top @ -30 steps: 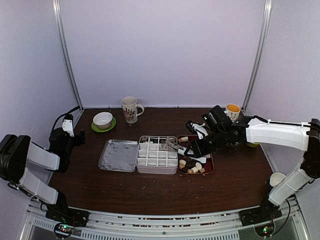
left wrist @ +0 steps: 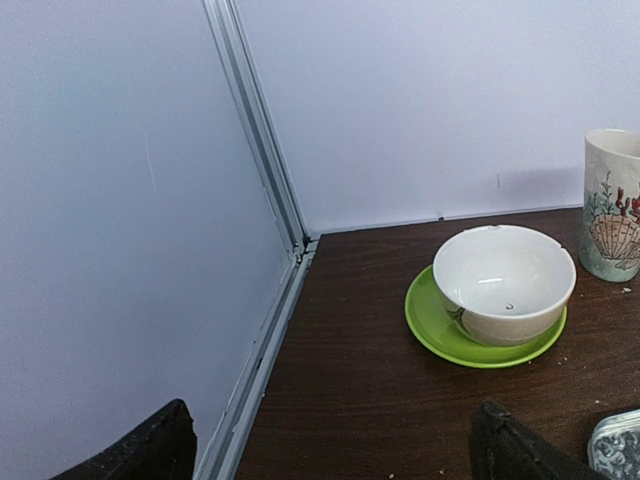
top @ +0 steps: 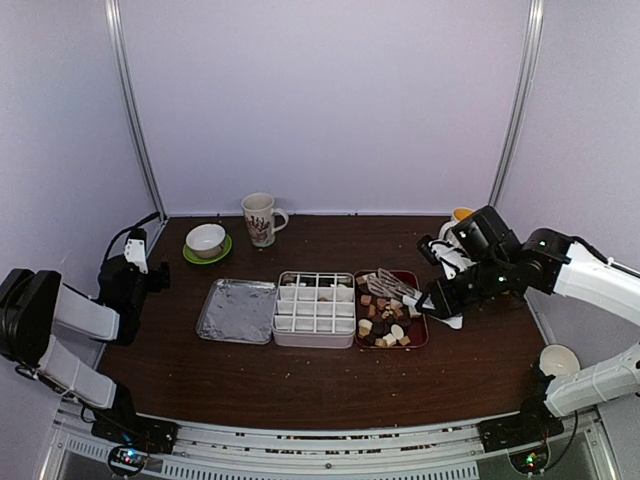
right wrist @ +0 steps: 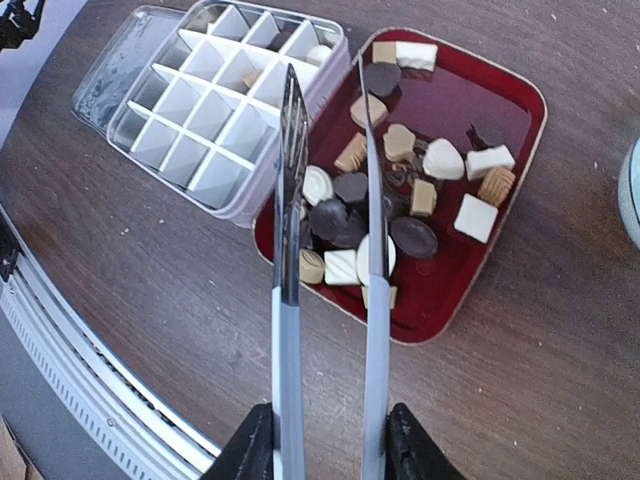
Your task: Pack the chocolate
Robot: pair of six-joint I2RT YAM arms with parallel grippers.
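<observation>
A white compartment box (top: 313, 337) with some pieces in it sits at mid-table, its lid (top: 236, 310) to the left. Right of it lies a red tray (right wrist: 455, 300) of brown, white and tan chocolates. My right gripper, holding long tong-like tips, hangs over the tray; the tips stand apart, and nothing clearly shows held between them. My left gripper (top: 158, 275) is at the left side, open and empty, its fingers at the bottom of the left wrist view.
A white bowl (top: 206, 236) on a green plate (left wrist: 430, 325) and a mug (top: 258, 222) stand at the back left. An orange-lined cup (top: 461, 214) is partly behind the right arm. The front of the table is clear.
My right gripper has moved right from over the box to over the red tray. The left arm has stayed still.
</observation>
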